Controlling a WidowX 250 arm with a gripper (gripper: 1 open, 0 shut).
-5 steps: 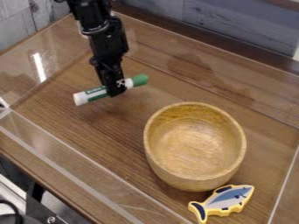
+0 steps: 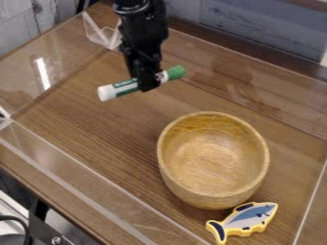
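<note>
My black gripper (image 2: 144, 78) hangs over the upper middle of the wooden table, shut on a white-and-green cylindrical stick (image 2: 119, 88), which lies crosswise in the fingers and looks raised off the table. A round tan bowl (image 2: 212, 163) stands at the lower right, below and to the right of the gripper, apart from the stick.
A yellow-edged fish-shaped toy (image 2: 242, 220) lies at the bottom right, near the bowl. The wooden table (image 2: 76, 134) is clear on the left and at the upper right. Black cables show at the lower left edge.
The gripper with the stick has moved right and toward the top of the view, apparently lifted. The bowl and fish toy have not moved.
</note>
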